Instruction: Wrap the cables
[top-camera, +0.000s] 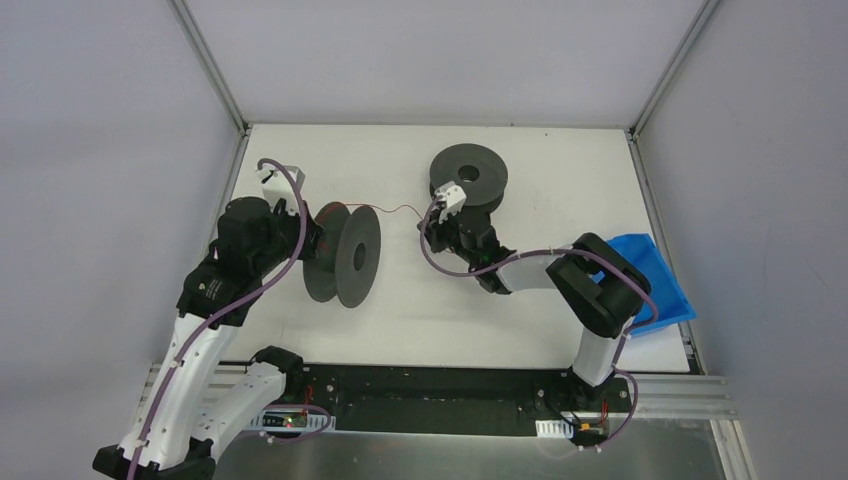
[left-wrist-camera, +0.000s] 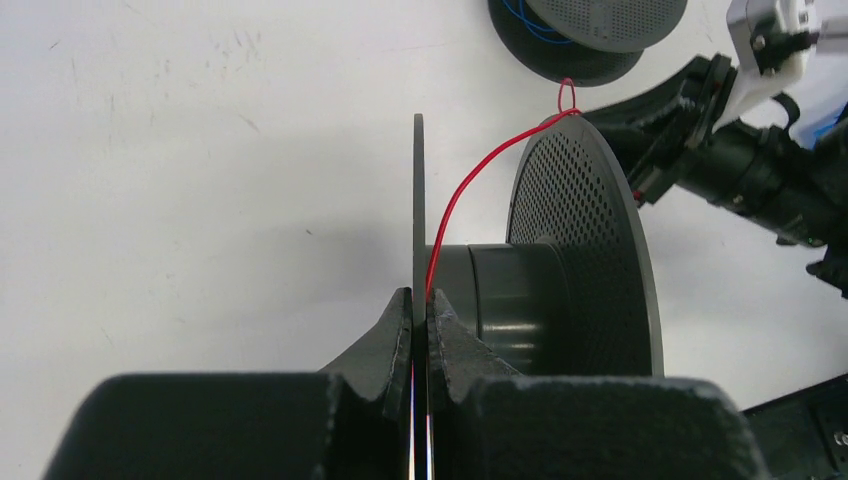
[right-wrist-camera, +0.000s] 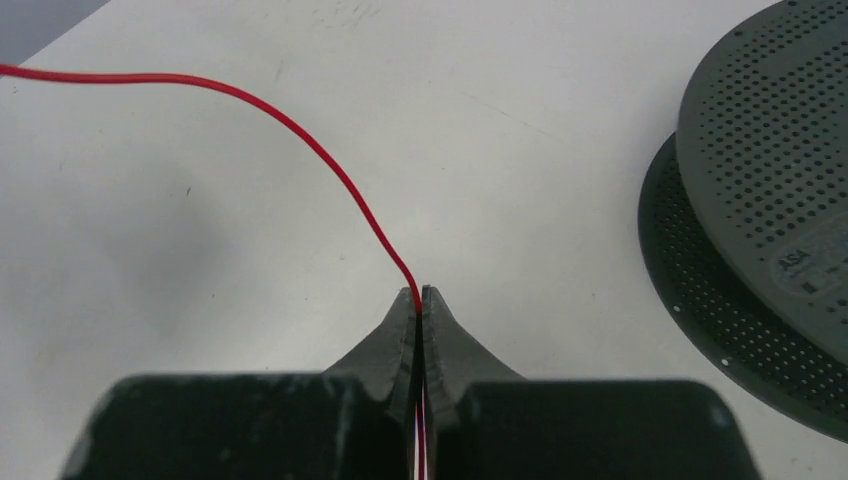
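Observation:
My left gripper is shut on one thin flange of the upright grey spool (top-camera: 358, 258), holding it on edge at the left of the table. In the left wrist view the red cable (left-wrist-camera: 478, 170) rises beside that flange, crosses above the dark core and passes over the top of the other flange (left-wrist-camera: 590, 230). From there it runs right to my right gripper (top-camera: 428, 228), which is shut on it. The right wrist view shows the cable (right-wrist-camera: 330, 160) curving down into the shut fingertips and on between the fingers. Its tail is hidden in the top view.
A second grey spool (top-camera: 468, 162) lies flat at the back, close beside the right gripper; blue cable (left-wrist-camera: 535, 25) shows in it. The blue bin (top-camera: 655, 270) stands at the right edge, partly behind the right arm. The table's front middle is clear.

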